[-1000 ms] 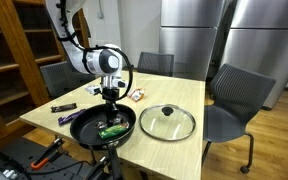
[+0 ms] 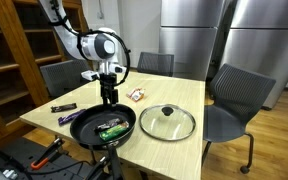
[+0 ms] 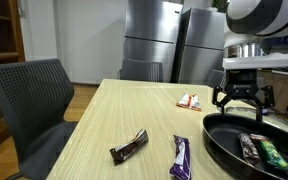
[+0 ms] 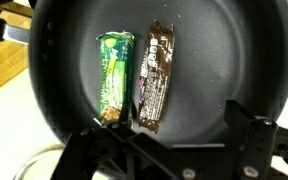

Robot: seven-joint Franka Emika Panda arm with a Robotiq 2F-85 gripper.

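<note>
Inside the large black pan, a green packet and a brown-wrapped bar lie side by side; both also show in exterior view 2, the green packet right of the brown bar. My gripper hangs above the pan, fingers open, nothing between its fingers. From the wrist view, its dark fingers cross the bottom of the picture, near the lower ends of the two packets.
On the table left of the pan lie a dark-wrapped bar and a purple bar. A red-and-white packet sits farther back. The glass lid lies right of the pan; bare tabletop stretches behind it.
My gripper has risen from low in the pan to above it, shifting slightly left in exterior view 1. The bars and lid on the table look unmoved.
</note>
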